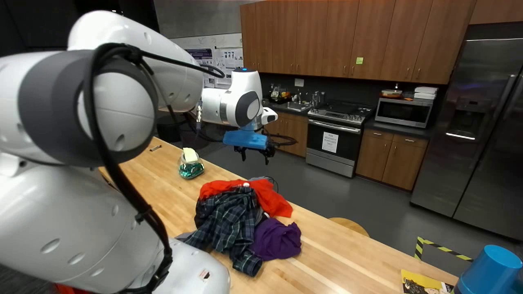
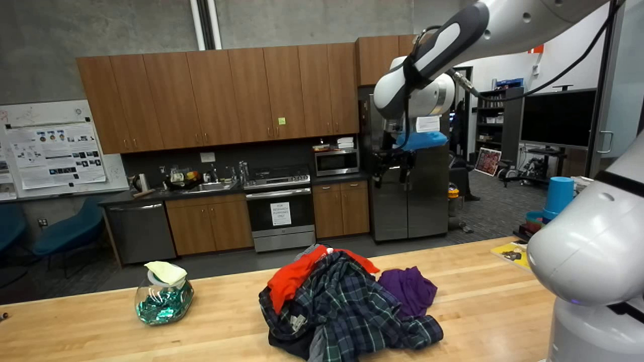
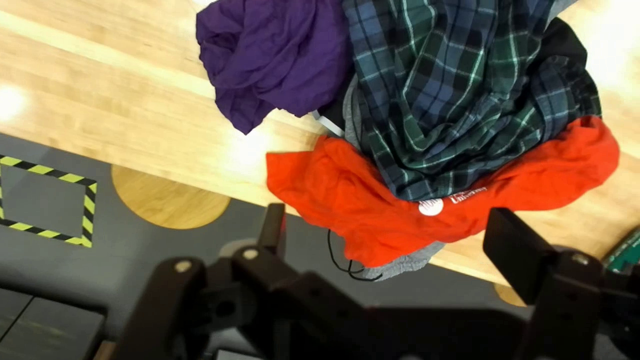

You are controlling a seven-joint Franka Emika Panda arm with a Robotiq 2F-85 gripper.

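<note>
A heap of clothes lies on the wooden table: a dark plaid shirt (image 2: 353,301), a red shirt (image 3: 384,210) with white lettering, and a purple cloth (image 1: 277,239) at one side. Grey fabric (image 3: 405,262) peeks out under the red shirt, with a black cord hanging past the table edge. High above the heap, my gripper (image 1: 255,156) stands open and empty. Its two fingers are wide apart in the wrist view, where the red shirt shows beyond the gap. How many garments lie underneath is hidden.
A glass bowl (image 2: 164,301) with green shiny filling and a pale yellow cloth on top stands left of the heap. At the right end are a yellow magazine (image 1: 424,282) and blue cups (image 1: 492,269). Bare tabletop (image 2: 483,283) separates them from the clothes.
</note>
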